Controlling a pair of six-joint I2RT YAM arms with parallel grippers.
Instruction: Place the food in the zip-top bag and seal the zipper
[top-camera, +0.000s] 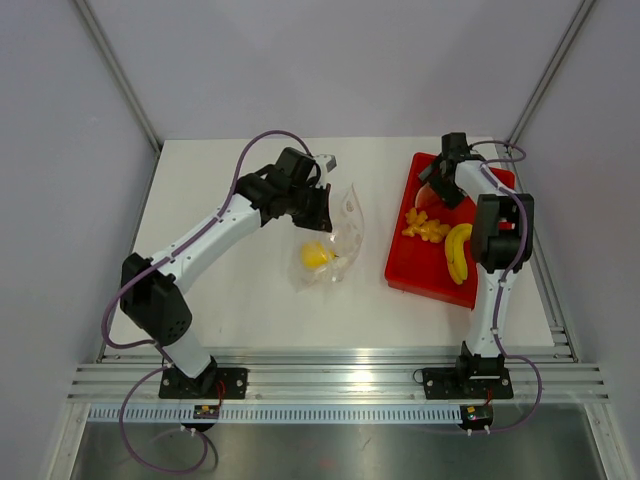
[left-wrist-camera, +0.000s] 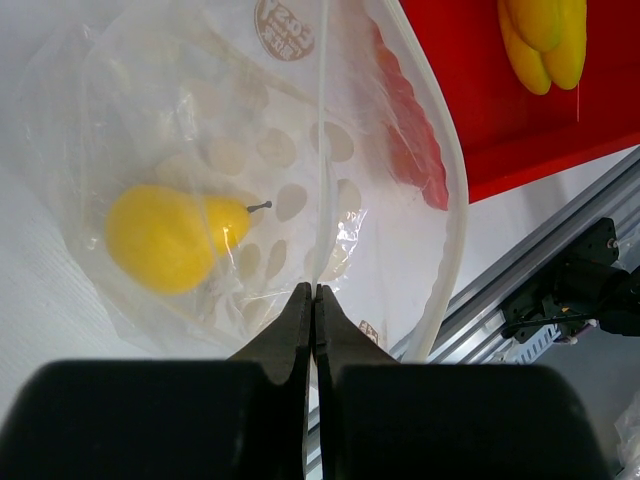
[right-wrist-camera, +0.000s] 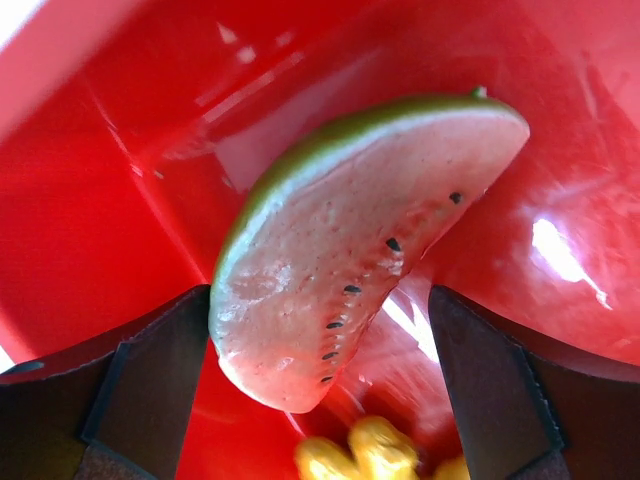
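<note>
The clear zip top bag lies on the table with a yellow pear inside it. My left gripper is shut on the edge of its mouth, a thin strip of film running between the fingertips. In the red tray, a watermelon slice shows its pink face and green rind in the right wrist view. Around its near end stands my right gripper, open, one finger close by the rind and the other apart from the flesh. From above, that gripper partly hides the slice.
Bananas and a yellow knobbly ginger-like piece lie in the tray, nearer the front. The tray's left wall stands close to the slice. Bare table shows in front of bag and tray.
</note>
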